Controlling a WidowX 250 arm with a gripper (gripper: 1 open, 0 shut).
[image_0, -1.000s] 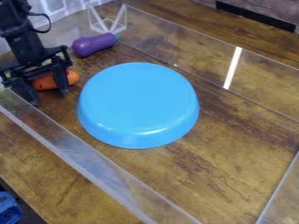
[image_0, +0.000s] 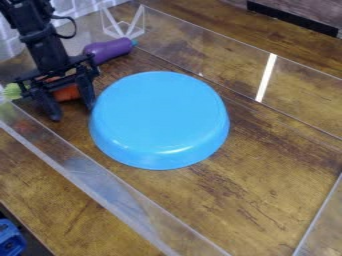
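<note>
The black gripper (image_0: 59, 78) is at the left, low over an orange carrot (image_0: 67, 91) with a green top; its fingers partly cover the carrot, and whether it grips it cannot be told. Right of it a large blue upturned bowl or plate (image_0: 159, 118) lies on the wooden table (image_0: 254, 190).
A purple eggplant (image_0: 110, 50) lies behind the gripper near a small white rack (image_0: 124, 20). A blue object (image_0: 8, 240) is at the lower left edge. Clear plastic walls border the table; the right side is free.
The gripper has shifted right over the carrot, whose orange body is now more hidden. The bowl looks essentially in place.
</note>
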